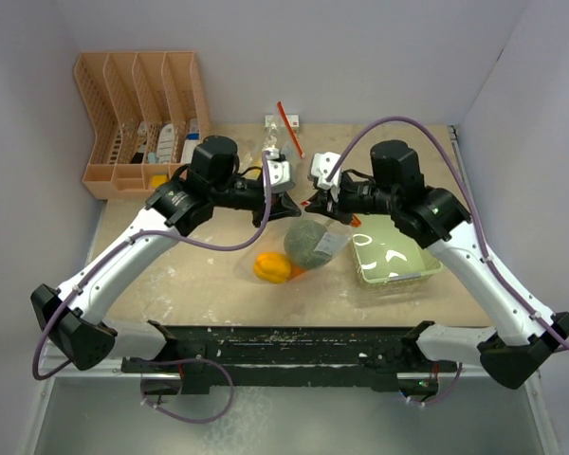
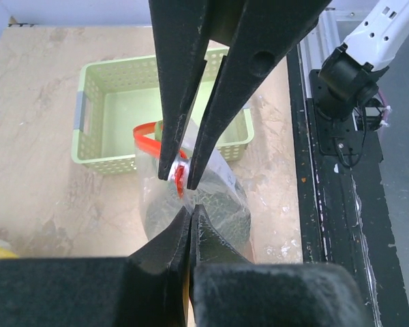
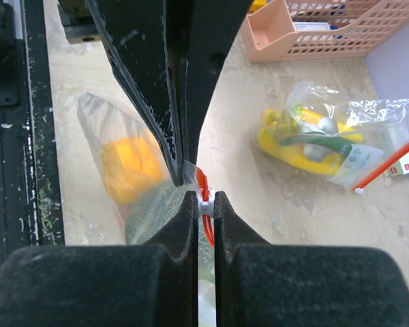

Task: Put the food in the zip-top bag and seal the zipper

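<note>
A clear bag holds a yellow pepper and a green item, hanging under my grippers. My right gripper is shut on the bag's red zipper at its top, around a small white piece. My left gripper is shut right beside it, just in front of the right one; nothing clear shows between its fingers. In the right wrist view, a second bag with yellow food and a red strip lies on the table.
A green basket stands right of the bag. A pink divided organizer sits at the back left. The table's front left is clear.
</note>
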